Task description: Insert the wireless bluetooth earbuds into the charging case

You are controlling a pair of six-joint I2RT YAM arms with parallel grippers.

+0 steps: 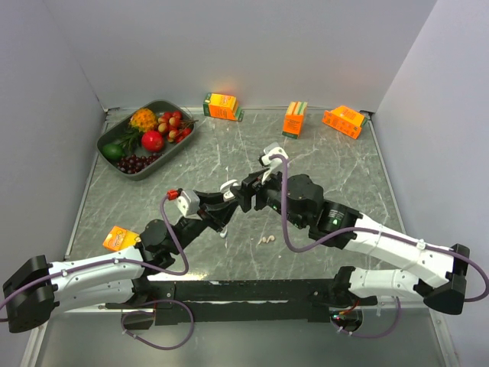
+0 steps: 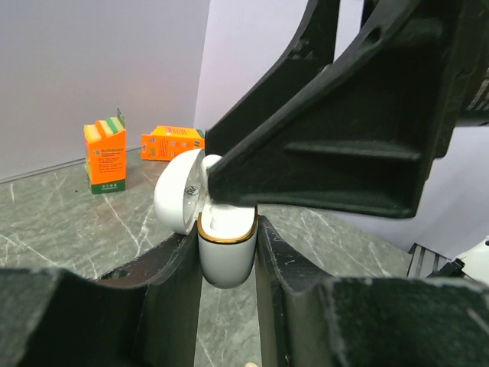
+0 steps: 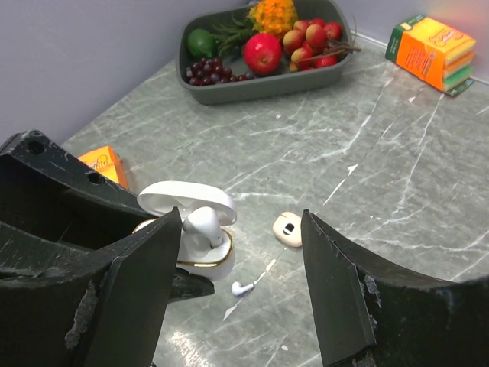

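My left gripper is shut on the white charging case (image 2: pixel 227 260), which is held upright with its lid (image 2: pixel 176 191) open. A white earbud (image 3: pixel 202 222) is at the case's opening, touched by one finger of my open right gripper (image 1: pixel 252 187); how deep it sits is unclear. Another earbud (image 3: pixel 241 287) appears lower on the marble table beyond the left gripper in the right wrist view, with a small pale square object (image 3: pixel 287 228) near it.
A tray of fruit (image 1: pixel 114 164) stands at the back left. Orange boxes (image 1: pixel 294 118) stand along the back, and another (image 1: pixel 120 238) lies at left. The table's middle right is mostly clear.
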